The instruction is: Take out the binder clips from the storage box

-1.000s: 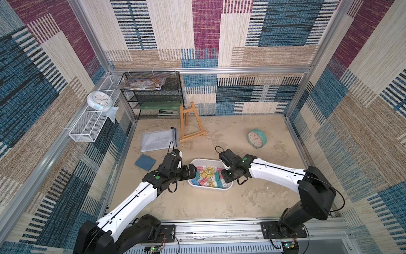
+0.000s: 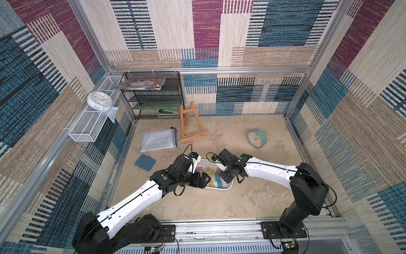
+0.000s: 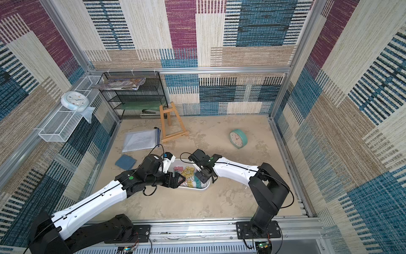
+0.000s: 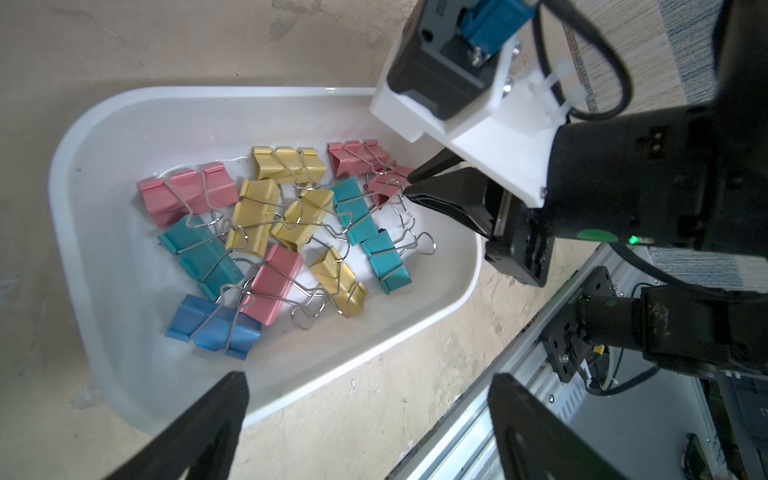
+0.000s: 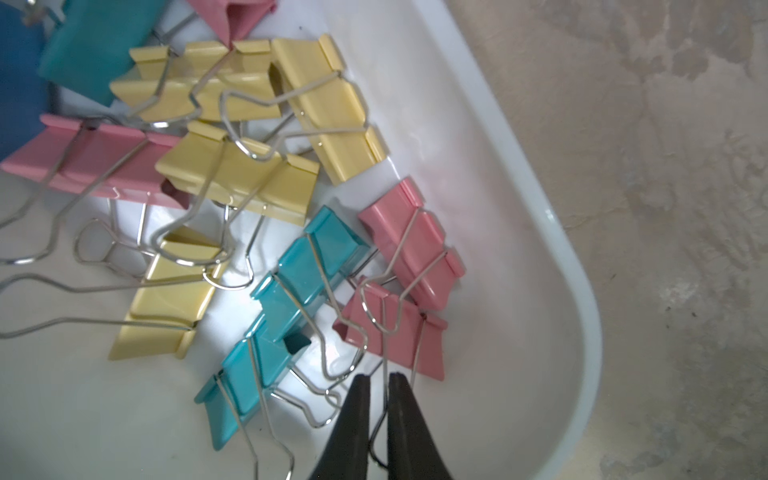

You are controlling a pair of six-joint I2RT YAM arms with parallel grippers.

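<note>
A white plastic box (image 4: 144,384) holds several binder clips in pink (image 4: 188,196), yellow (image 4: 256,212), teal (image 4: 196,256) and blue (image 4: 212,324). My left gripper hangs open over the box's near side, nothing between its fingers. My right gripper reaches into the box's right end; its fingers are close around a wire handle of a pink clip (image 5: 388,328), and whether they grip it I cannot tell.
A mesh file rack, a wooden easel (image 2: 192,135), a plastic sleeve (image 2: 158,139) and a blue pad (image 2: 145,162) stand or lie behind and left. A teal clock (image 2: 256,138) is at the back right.
My left gripper has moved right, over the box. My right gripper has shifted slightly left and inward over the box.
</note>
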